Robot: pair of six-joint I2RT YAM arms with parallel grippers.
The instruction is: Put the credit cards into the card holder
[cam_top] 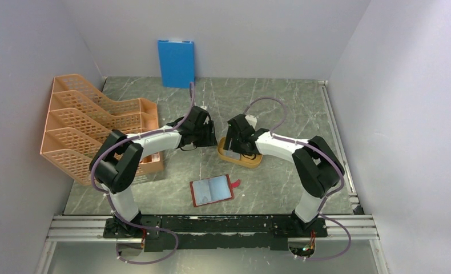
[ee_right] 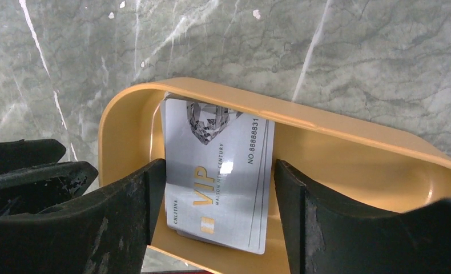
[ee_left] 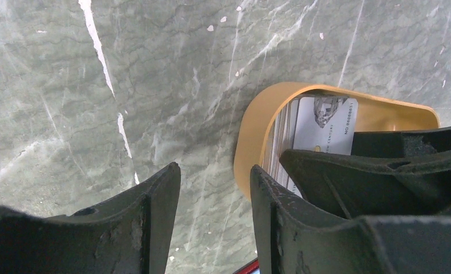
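A stack of pale credit cards (ee_right: 220,194) lies at the left end of a shallow orange box (ee_right: 349,128); the top card bears "VIP" and a diamond picture. My right gripper straddles this stack, its fingers part open, with the left finger at the card edge and a narrow gap by the right finger. Just outside the box's left end is my left gripper, part open with only bare table between its fingers. The red-edged card holder (cam_top: 212,190) lies spread open at the front, clear sleeves facing up.
An orange slotted rack (cam_top: 97,128) stands on the left. A blue panel (cam_top: 176,63) leans on the back wall. Right of the holder lies its red tab (cam_top: 236,184). The table's right side is mostly clear. Both grippers are close together.
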